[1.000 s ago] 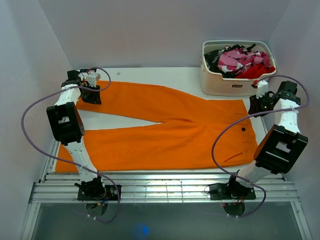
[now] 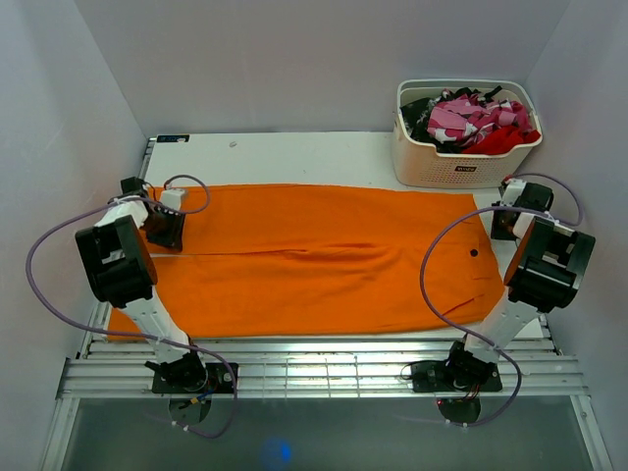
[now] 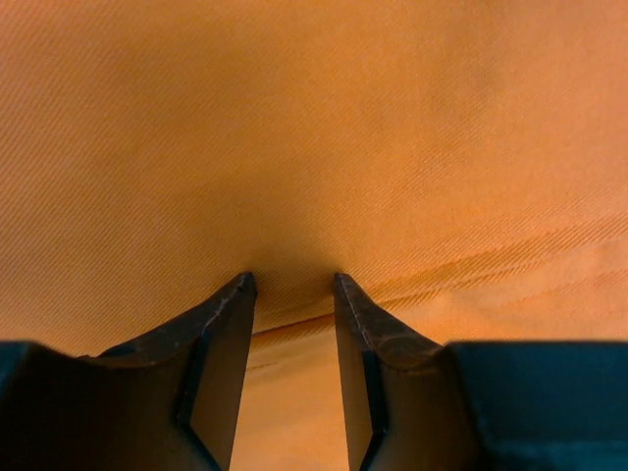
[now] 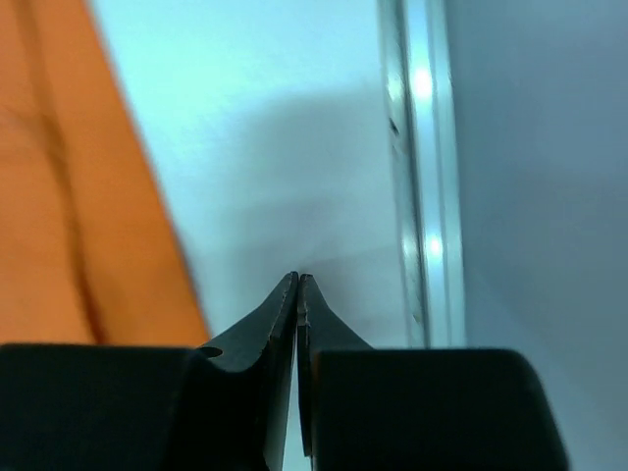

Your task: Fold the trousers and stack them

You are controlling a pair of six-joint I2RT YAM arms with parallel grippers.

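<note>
Orange trousers (image 2: 324,294) lie spread across the table, both legs pointing left and almost touching along the middle. Their waist end is at the right, with a small dark button. Over the upper leg's left end sits my left gripper (image 2: 177,231). In the left wrist view its fingertips (image 3: 245,285) stand some way apart against the orange cloth; whether any cloth is pinched cannot be told. My right gripper is shut, its tips together and no cloth showing between them. It hovers beside the waist edge, over bare white table.
A white basket (image 2: 466,175) of pink, red and black clothes stands at the back right. Bare white table (image 2: 294,157) stretches behind the trousers. A metal rail (image 4: 427,196) and a grey wall bound the right side.
The upper leg has come toward the front along with my left gripper, narrowing the wedge between the legs to a thin line.
</note>
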